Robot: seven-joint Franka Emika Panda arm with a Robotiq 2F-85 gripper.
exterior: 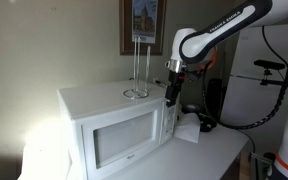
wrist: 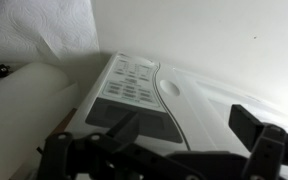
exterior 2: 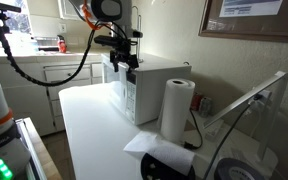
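A white microwave (exterior: 124,137) stands on the table, its door closed. My gripper hangs at the microwave's front, over the control panel side, pointing down. Its two dark fingers are wide apart in the wrist view, with nothing held between them. Below them lie the keypad (wrist: 134,80) and the dark display (wrist: 134,118) of the microwave, with the door edge to the right. In the second exterior view the gripper (exterior 2: 131,74) is close to the microwave's upper front edge; whether it touches cannot be told.
A rack (exterior: 136,93) of thin rods stands on the microwave's top. Beside the microwave are a paper towel roll (exterior 2: 176,110), a white cloth (exterior 2: 158,150) and a black pan (exterior 2: 170,171). The white table (exterior 2: 89,135) in front is clear.
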